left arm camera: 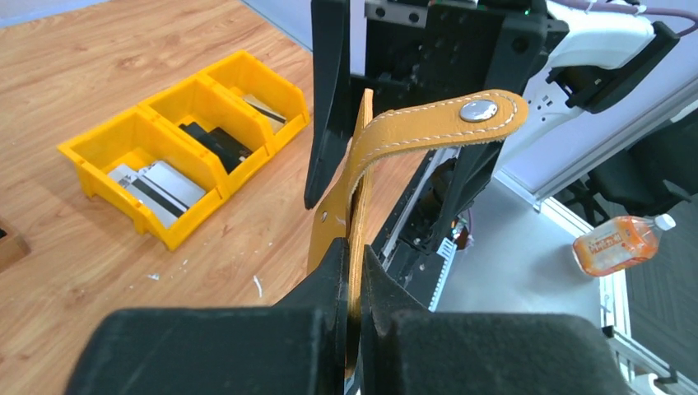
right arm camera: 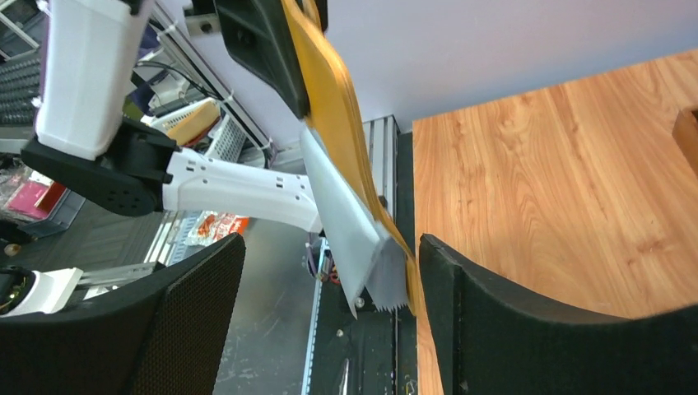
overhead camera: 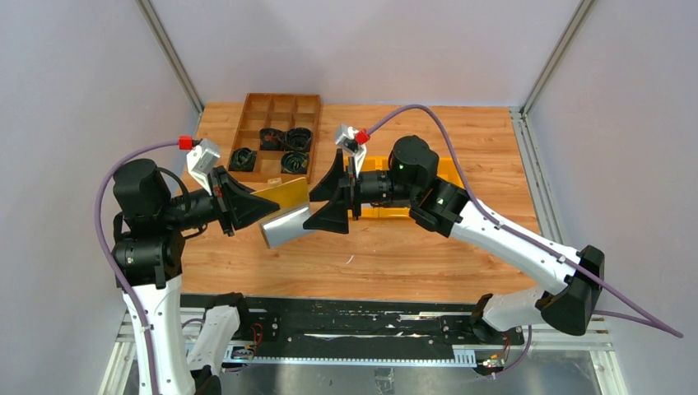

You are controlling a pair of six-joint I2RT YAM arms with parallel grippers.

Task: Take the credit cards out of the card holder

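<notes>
A tan leather card holder (overhead camera: 290, 194) hangs above the table with my left gripper (overhead camera: 276, 207) shut on it. Its strap (left arm camera: 449, 123) with a metal snap sticks out sideways in the left wrist view. From the holder, pale silvery leaves (right arm camera: 350, 218) spread open in the right wrist view; whether cards sit inside cannot be seen. My right gripper (overhead camera: 309, 211) is open at the holder's right end. Its fingers (left arm camera: 329, 107) stand apart on either side of the holder, and nothing is clamped between them.
A yellow three-part bin (left arm camera: 196, 228) stands on the table, holding white cards (left arm camera: 160, 193), black items (left arm camera: 216, 141) and another card (left arm camera: 267, 113). Behind lies a wooden compartment box (overhead camera: 257, 119) with dark coiled bundles. The front tabletop is mostly clear.
</notes>
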